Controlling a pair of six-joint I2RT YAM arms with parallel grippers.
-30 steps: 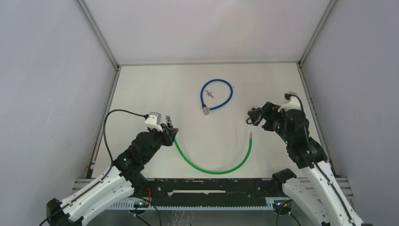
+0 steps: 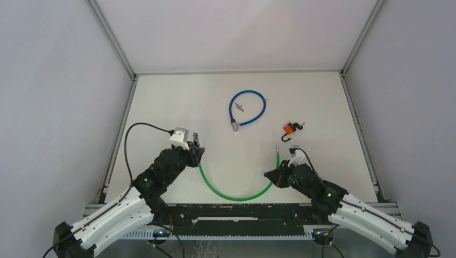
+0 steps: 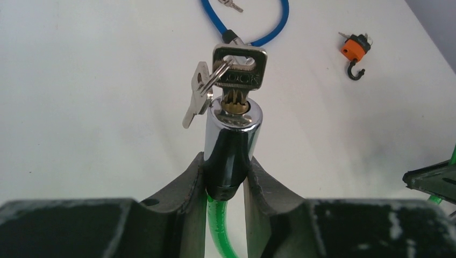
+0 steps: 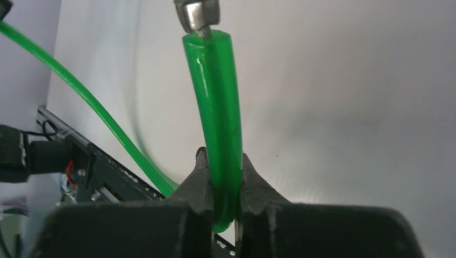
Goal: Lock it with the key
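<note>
A green cable lock (image 2: 236,198) curves between my grippers, low over the front of the table. My left gripper is shut on its chrome lock body (image 3: 231,129), held upright with a key (image 3: 242,78) standing in the top and a spare key (image 3: 196,99) hanging from the ring. My right gripper is shut on the green cable near its other end, where a metal tip (image 4: 196,12) sticks out above the sleeve.
A blue cable lock (image 2: 247,123) lies looped at the back middle, with loose keys (image 2: 239,107) inside it. An orange padlock (image 2: 288,129) lies at the back right. The white table (image 2: 172,97) is otherwise clear.
My right gripper has come back toward the front and left, taken hold of the green cable end and shifted it slightly left. My left gripper has moved slightly right.
</note>
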